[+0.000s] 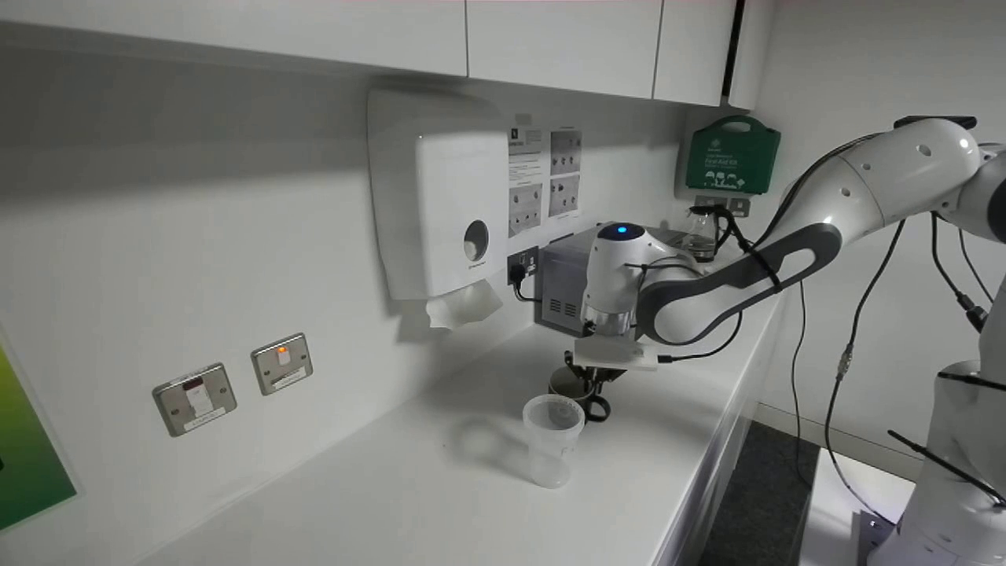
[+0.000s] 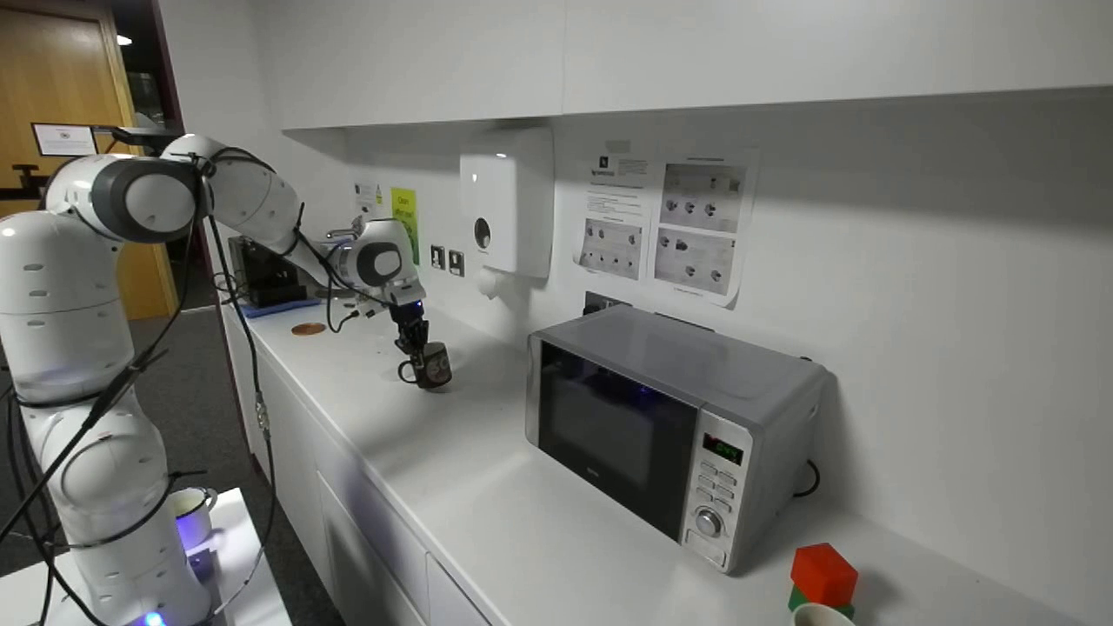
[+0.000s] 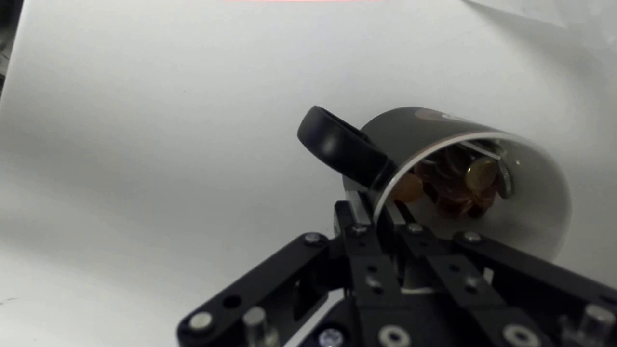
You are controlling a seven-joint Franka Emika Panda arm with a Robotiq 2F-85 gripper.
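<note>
A dark mug (image 3: 399,139) with a black handle (image 3: 341,144) and a pale inside holds several coins (image 3: 462,179). My gripper is shut on the mug's rim beside the handle, one finger inside the wall and one outside. The mug leans in the wrist view, its mouth towards the lower right. In exterior view 2 the mug (image 2: 436,365) is at or just above the counter; whether its base touches cannot be told. A clear plastic cup (image 1: 552,443) stands upright in front of the mug (image 1: 568,382) in exterior view 1, partly covering it.
The white counter (image 1: 396,490) is open around the cup, with the wall and towel dispenser (image 1: 438,189) behind. A microwave (image 2: 668,417) stands further along. Beyond it are a red block (image 2: 824,574) and a pale cup (image 2: 821,616). A brown disc (image 2: 309,329) lies near the front edge.
</note>
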